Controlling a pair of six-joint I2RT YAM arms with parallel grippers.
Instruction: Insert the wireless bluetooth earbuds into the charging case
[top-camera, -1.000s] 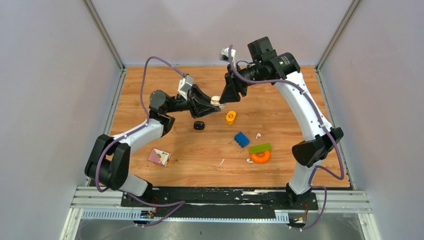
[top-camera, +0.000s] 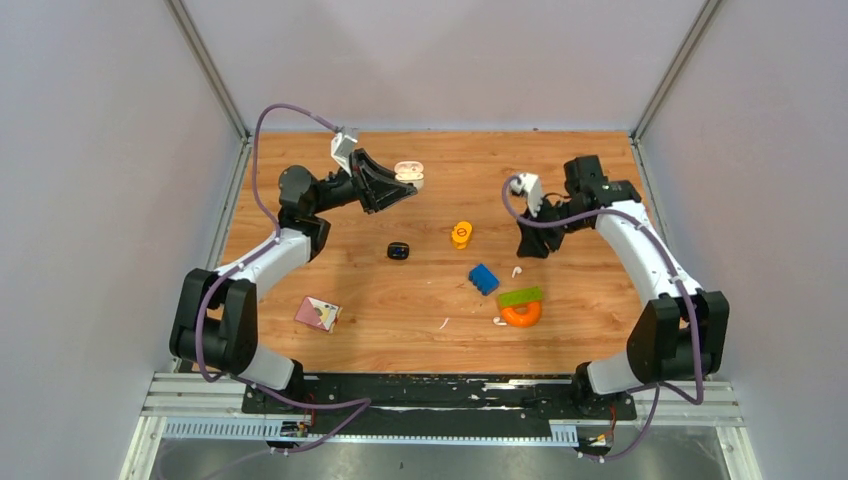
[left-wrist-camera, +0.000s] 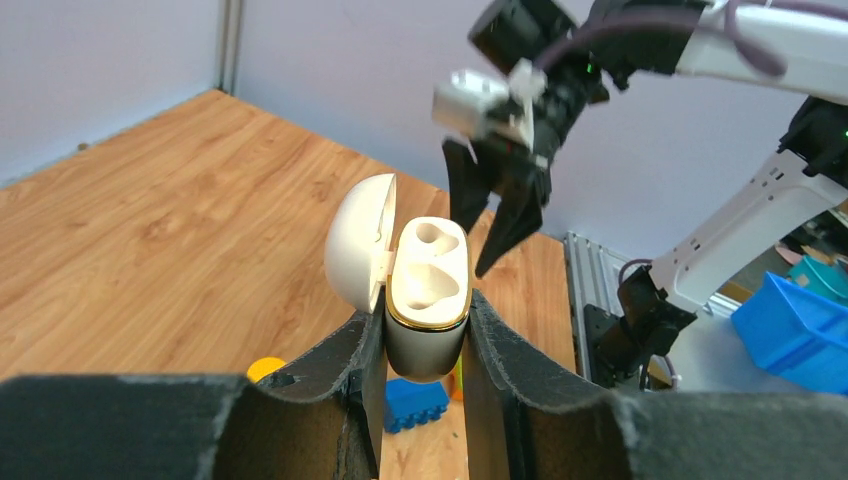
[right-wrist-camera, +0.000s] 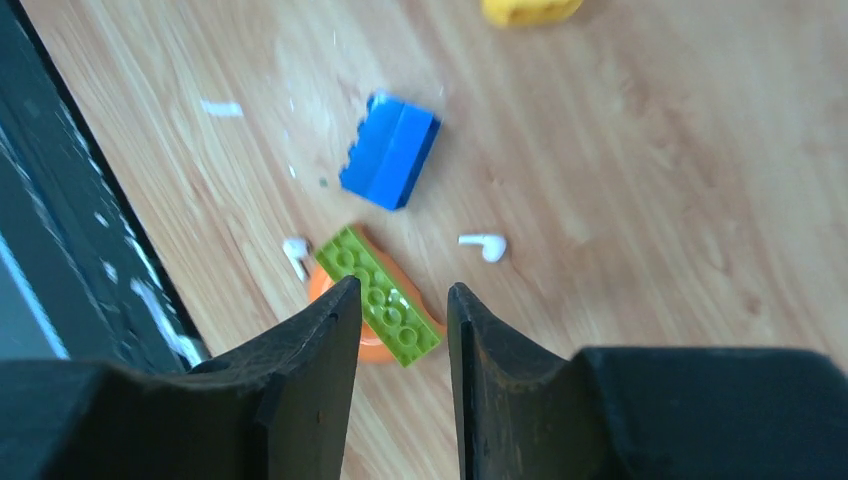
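Note:
My left gripper is shut on the white charging case (left-wrist-camera: 428, 275), held upright with its lid open and two empty-looking earbud slots showing. It hangs over the back left of the table (top-camera: 280, 260). My right gripper is over the right side, fingers apart with nothing seen between them, above the loose earbuds. One white earbud (right-wrist-camera: 490, 245) lies right of the blue brick; the other (right-wrist-camera: 297, 250) lies beside the orange ring, next to the green brick.
Blue brick (top-camera: 483, 278), green brick (top-camera: 520, 296), orange ring (top-camera: 530, 315), yellow piece (top-camera: 462, 233), black object (top-camera: 398, 250) and pink card (top-camera: 318, 312) lie about the table. The back middle is clear.
My right arm has swung from the case down and right to above the earbuds. My left gripper has moved to the back and left with the case, whose lid is open.

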